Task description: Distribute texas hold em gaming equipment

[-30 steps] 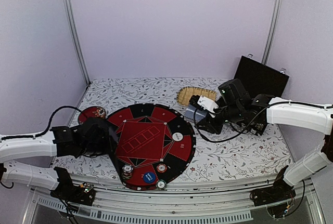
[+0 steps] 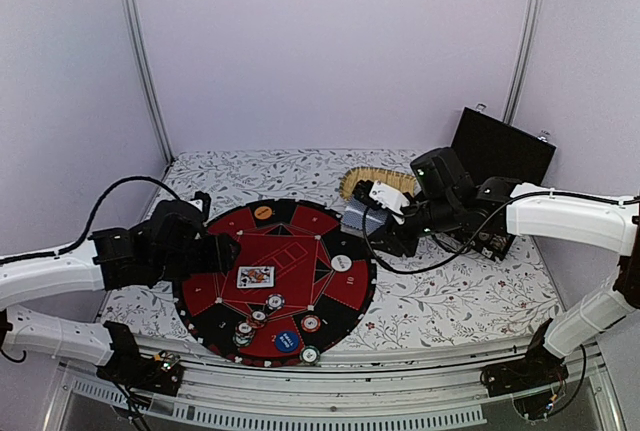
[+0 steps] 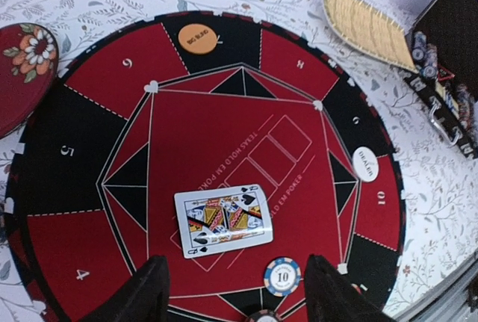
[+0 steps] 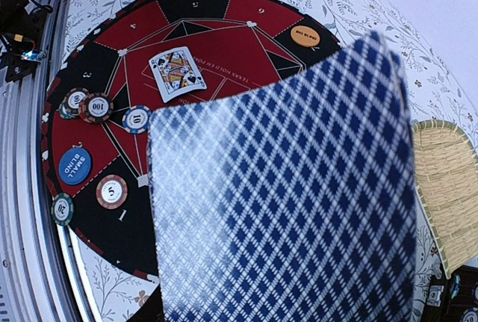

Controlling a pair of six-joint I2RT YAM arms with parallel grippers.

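A blue-and-white checked card deck (image 4: 284, 202) fills much of the right wrist view; my right gripper (image 2: 380, 216) is shut on it to the right of the round red-and-black poker mat (image 2: 340, 316). Face up on the mat's red centre lies a queen of spades card (image 3: 224, 221). My left gripper is open over the near left of the mat, its fingers (image 3: 153, 292) apart and no object held between them. A 10 chip (image 3: 282, 276), a dealer button (image 3: 365, 163) and an orange big blind disc (image 3: 198, 39) lie on the mat.
Near the mat's front edge are several chips (image 4: 95, 107) and a blue small blind disc (image 4: 75, 166). A woven basket (image 2: 385, 183) and an open black case (image 2: 500, 156) stand at the right. A red flowered dish (image 3: 26, 72) is at the left.
The left gripper has moved up and right. The queen card, 10 chip and orange disc show on the mat now, unlike about a second ago. The held deck shifted slightly left.
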